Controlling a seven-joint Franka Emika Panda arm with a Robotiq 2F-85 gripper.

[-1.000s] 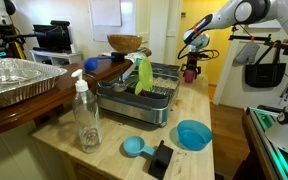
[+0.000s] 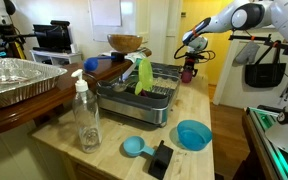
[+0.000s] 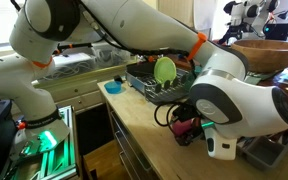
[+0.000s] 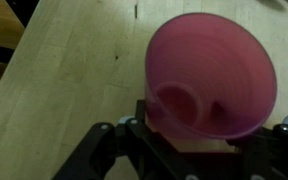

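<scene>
A pink-red cup (image 4: 209, 75) fills much of the wrist view, its round mouth facing the camera. The black fingers of my gripper reach to both sides of its lower part. Whether they press on the cup or stand slightly apart from it cannot be told. In exterior view 2 the cup (image 3: 187, 128) is mostly hidden behind the dark gripper and the white arm, low over the wooden counter. Far down the counter in exterior view 1, the cup (image 2: 187, 75) appears small, just under the gripper.
A dish rack (image 2: 139, 103) with a green item stands along the counter. Nearer are a blue bowl (image 2: 194, 135), a light-blue cup with a handle (image 2: 134, 146) and a clear pump bottle (image 2: 87, 122). Bare counter lies in front of the arm in exterior view 2.
The distant arm and gripper have shifted only slightly at the cup. The other things on the counter have stayed where they were.
</scene>
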